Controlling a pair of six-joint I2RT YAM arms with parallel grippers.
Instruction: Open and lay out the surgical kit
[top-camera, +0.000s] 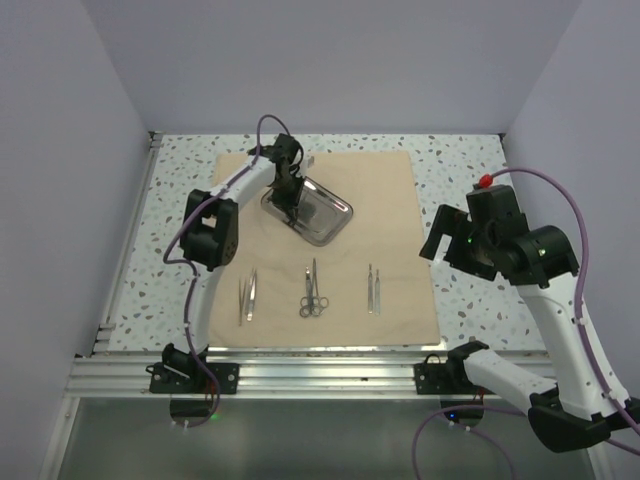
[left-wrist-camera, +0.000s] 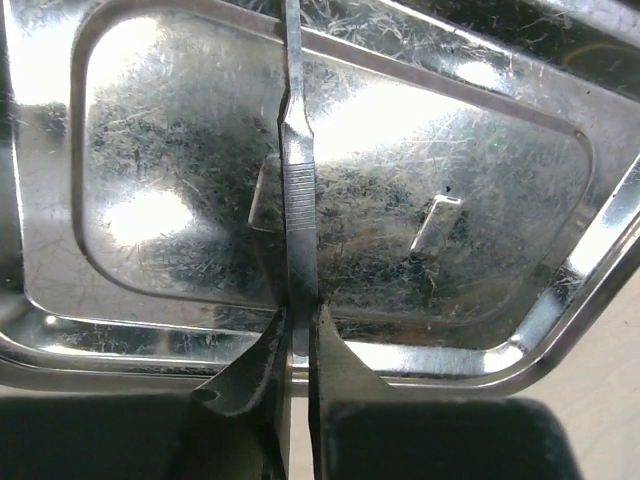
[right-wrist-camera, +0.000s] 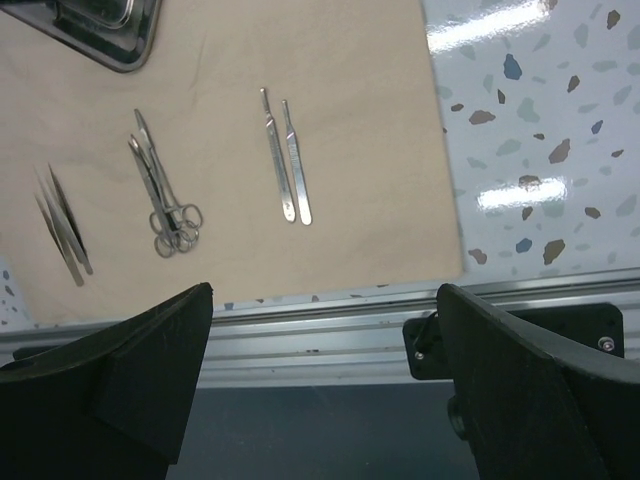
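Note:
The steel tray (top-camera: 325, 225) sits at the back of the beige cloth (top-camera: 380, 200). Over it, my left gripper has its fingertips at the lower end of a flat scalpel handle (left-wrist-camera: 300, 200); whether it grips the handle is unclear. Tweezers (top-camera: 252, 298), scissors (top-camera: 313, 300) and two more scalpel handles (top-camera: 370, 288) (top-camera: 378, 292) lie in groups along the cloth's front. My right gripper stands open and empty over the right side, above the cloth's front edge in its wrist view.
Bare cloth lies right of the tray and between the groups of instruments. The speckled table (top-camera: 470, 320) surrounds the cloth, with metal rails (top-camera: 300, 370) along the front.

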